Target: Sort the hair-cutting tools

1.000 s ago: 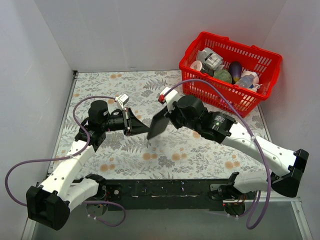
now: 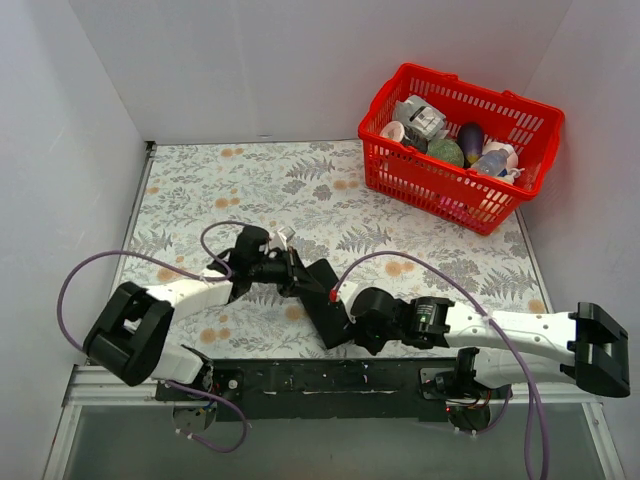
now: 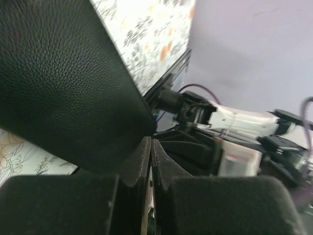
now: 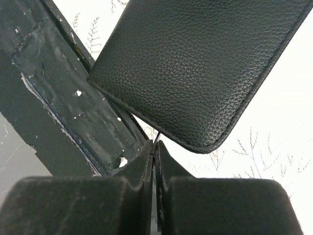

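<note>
A flat black leather case is held slantwise just above the patterned tabletop near its front edge. In the right wrist view its textured face and rounded corner fill the upper part. My right gripper is shut on a thin dark tab at the lower edge of the case. Over the far end of the case, my left gripper is shut, and nothing shows between its fingers; part of the case's upper half is hidden by it in the top view. No hair cutting tools are visible outside the case.
A red basket with several items, among them an eggplant and a green ball-like thing, stands at the back right. The patterned table is clear at the back left. A dark rail runs along the front edge.
My right gripper has come down toward the front with the case, which it now holds just above the table. The left gripper has moved right and forward over the case.
</note>
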